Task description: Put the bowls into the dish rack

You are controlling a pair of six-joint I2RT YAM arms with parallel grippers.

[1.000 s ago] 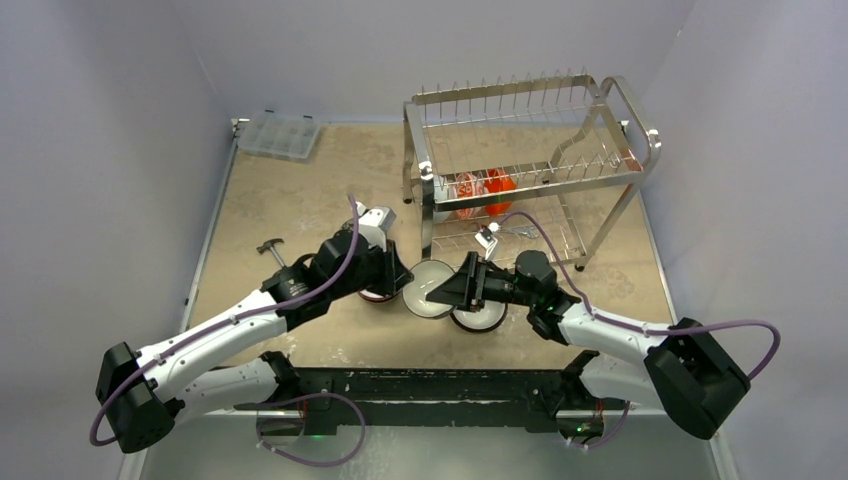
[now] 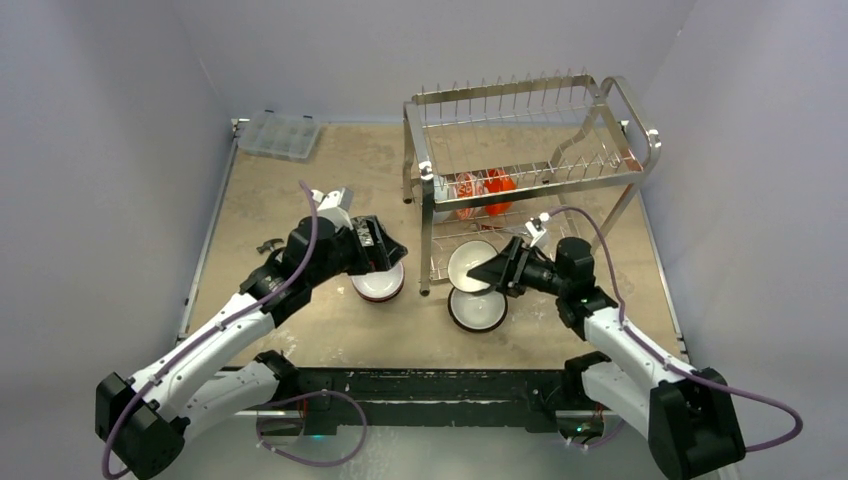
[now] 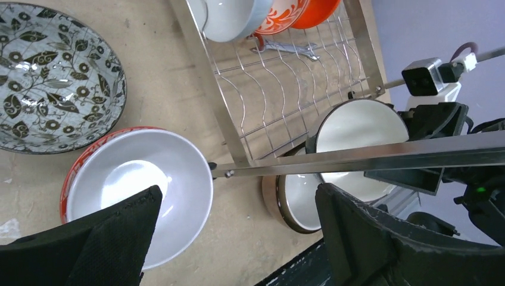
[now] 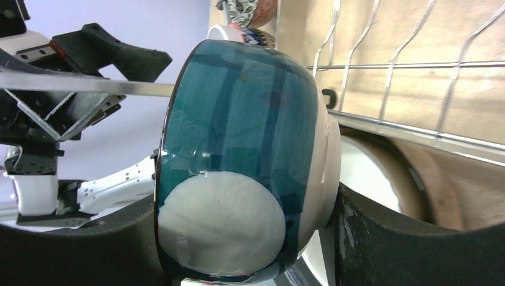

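Note:
My right gripper [image 2: 500, 268] is shut on a teal bowl [image 4: 238, 119] with white interior, held tilted at the front edge of the dish rack's lower level [image 2: 430, 240], above another bowl [image 2: 478, 312] on the table. My left gripper stands open, empty, over a white bowl [image 3: 137, 179] nested in a red-patterned one. A grey floral bowl [image 3: 56, 77] lies beside them. In the rack stand a pale blue bowl [image 3: 232, 18], a red-patterned bowl [image 3: 280, 15] and an orange bowl [image 3: 315, 11].
The rack's upper level [image 2: 510, 95] is empty. A wrench [image 3: 292, 49] lies under the lower grid. A clear organiser box [image 2: 280, 135] sits at the back left, and a hammer [image 2: 268, 245] at the left.
The right arm has carried the bowl right and toward the back, to the rack. The left arm has drawn back to the left, away from that bowl.

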